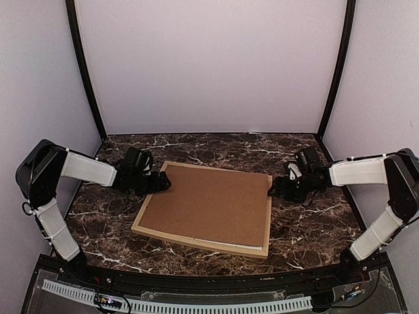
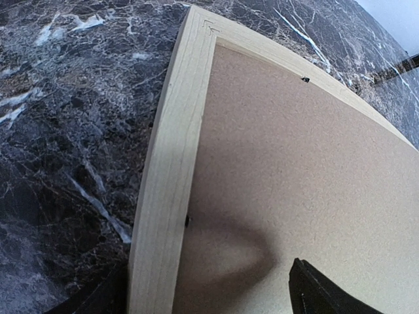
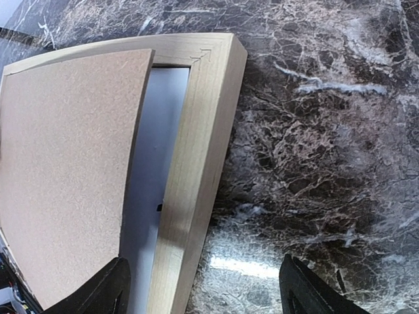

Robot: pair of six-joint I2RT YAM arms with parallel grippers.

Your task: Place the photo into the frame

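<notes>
A light wooden frame [image 1: 268,222] lies on the dark marble table, holding a brown board [image 1: 203,203]. In the right wrist view the board [image 3: 65,163] sits slightly askew, exposing a pale sheet [image 3: 154,137] along the frame's right side [image 3: 196,157]. My left gripper stands open over the frame's left rail, near its back corner. My right gripper is at the right rail, its fingers apart on either side of it, with nothing visibly clasped.
The marble table [image 1: 209,144] is clear around the frame. Pale walls stand at the back and both sides.
</notes>
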